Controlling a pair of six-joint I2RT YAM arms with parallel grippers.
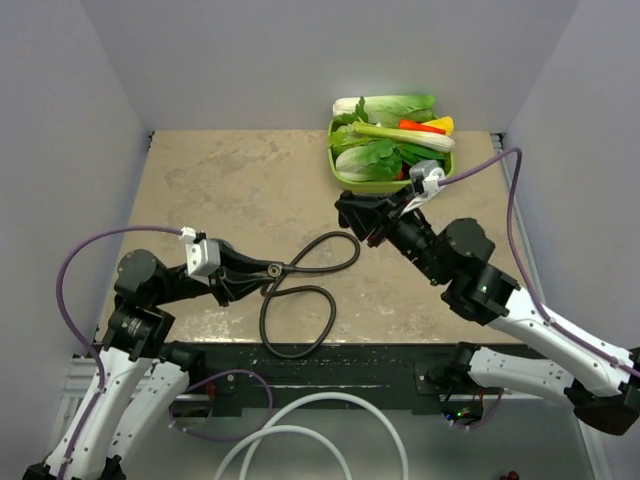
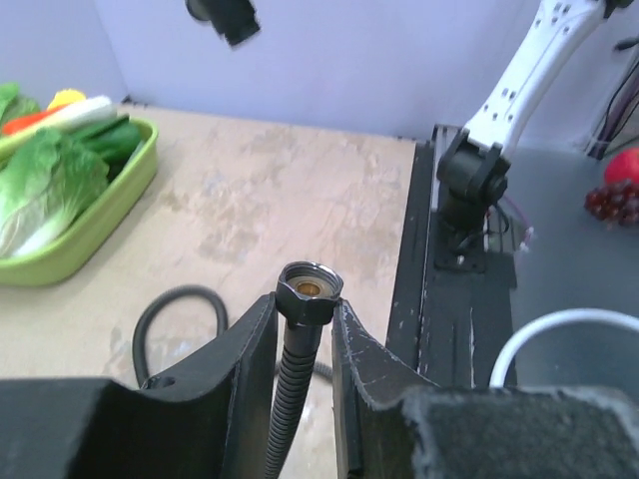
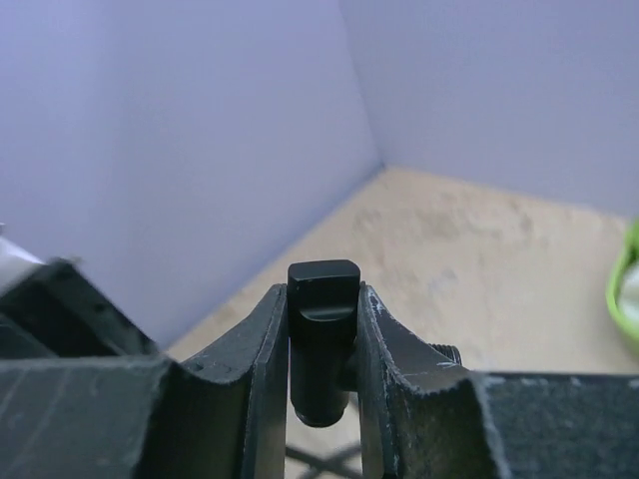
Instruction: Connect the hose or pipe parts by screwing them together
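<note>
My left gripper [image 1: 262, 278] is closed round the hose's metal end fitting [image 2: 310, 294], which points up between its fingertips in the left wrist view. The dark hose [image 1: 330, 318] lies looped on the worktop [image 1: 220, 170]. My right gripper [image 1: 355, 215] is raised above the upper loop, right of the left gripper; a black piece [image 3: 321, 329] sits between its fingers, its identity unclear. No shower head can be made out in the top view.
A green basket [image 1: 340, 175] of vegetables stands at the back right. The back left of the worktop is clear. A white hose [image 1: 385, 425] hangs beyond the front edge. Grey walls border the sides and back.
</note>
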